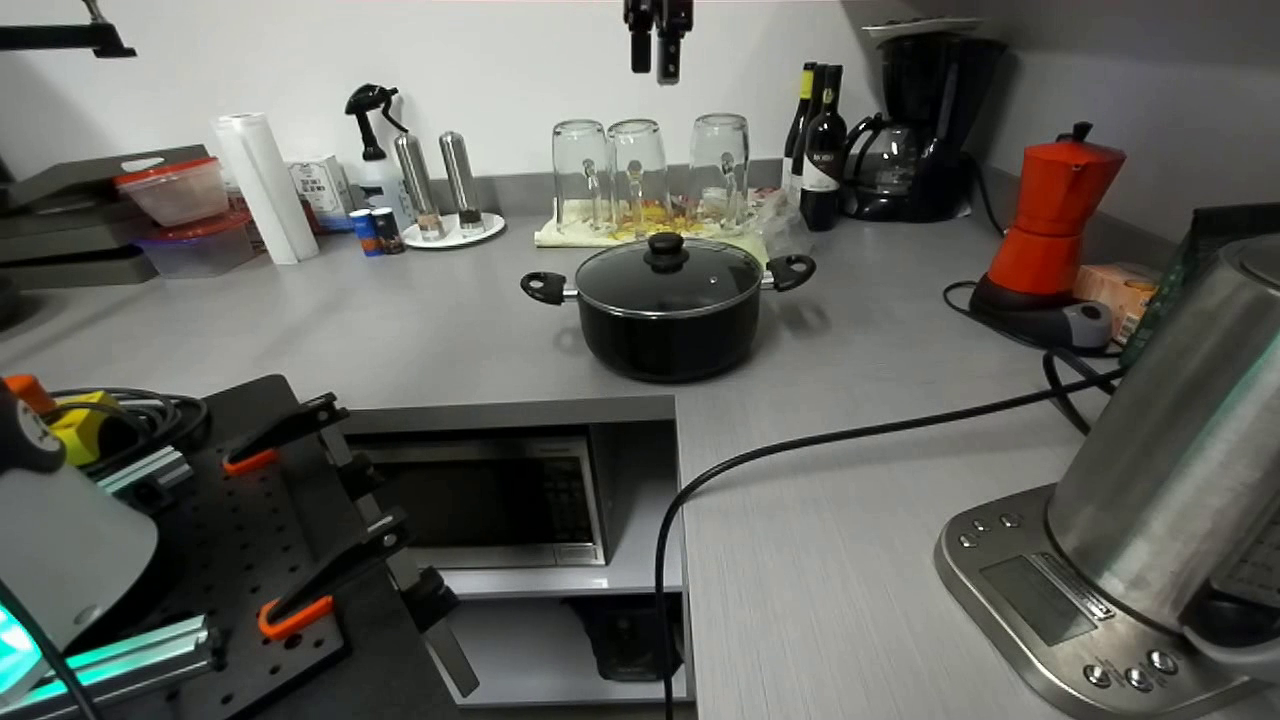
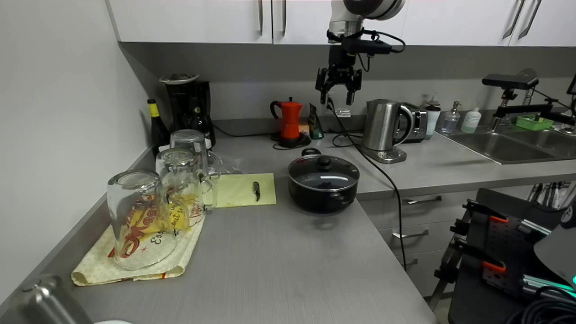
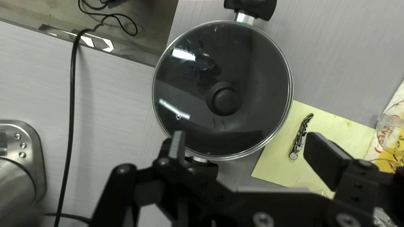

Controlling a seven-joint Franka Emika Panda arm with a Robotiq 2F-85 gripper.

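Observation:
A black pot (image 1: pixel 667 342) stands on the grey counter near its inner corner, its glass lid (image 3: pixel 261 75) seated on top. The lid's round black knob (image 3: pixel 226 101) faces up. High above the pot hangs my gripper (image 2: pixel 337 100), open and pointing down, with nothing between its fingers; it touches neither pot nor lid. From the wrist, one finger (image 3: pixel 177 145) shows near a pot handle and the other (image 3: pixel 323 160) over a yellow cloth (image 3: pixel 333 130). On that cloth lies a small dark, slender corkscrew.
Upside-down glass mugs (image 2: pixel 141 216) stand on a towel by the wall. A steel kettle (image 2: pixel 380 127) and a red moka pot (image 2: pixel 290 119) are farther along. A black cable (image 1: pixel 840 426) crosses the counter and drops over its edge. Counter just left of the pot in exterior view 1 is bare.

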